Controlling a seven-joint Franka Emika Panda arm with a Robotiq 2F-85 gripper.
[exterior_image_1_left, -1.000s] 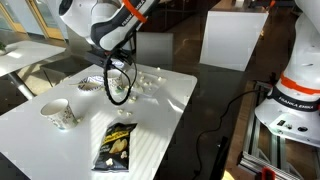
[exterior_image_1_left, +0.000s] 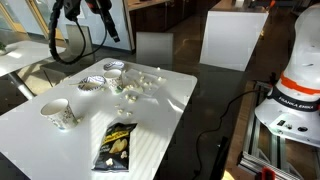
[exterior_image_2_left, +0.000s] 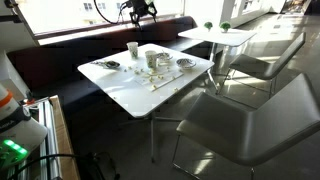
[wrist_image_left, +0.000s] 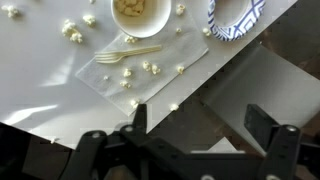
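Observation:
My gripper is open in the wrist view, with bare space between its fingers, above the table's edge. A round cup (wrist_image_left: 140, 14) with pale contents sits at the top of that view, apart from the fingers. Below it a fork (wrist_image_left: 128, 54) lies on a napkin (wrist_image_left: 170, 50) among scattered popcorn (wrist_image_left: 72, 32). To the right is a bowl with a blue patterned rim (wrist_image_left: 252, 14). From the first exterior side, the arm (exterior_image_1_left: 90, 10) is raised above the table's far end, and its fingertips are too small to make out.
A white patterned cup (exterior_image_1_left: 60, 114) and a black snack bag (exterior_image_1_left: 116, 146) stand on the near part of the white table (exterior_image_1_left: 40, 150). Grey chairs (exterior_image_2_left: 250, 125) flank the table. Open tabletop lies between the bag and the popcorn.
The arm has risen and drawn away toward the upper left in the first exterior view, its cable loop going with it. The tabletop objects look unmoved.

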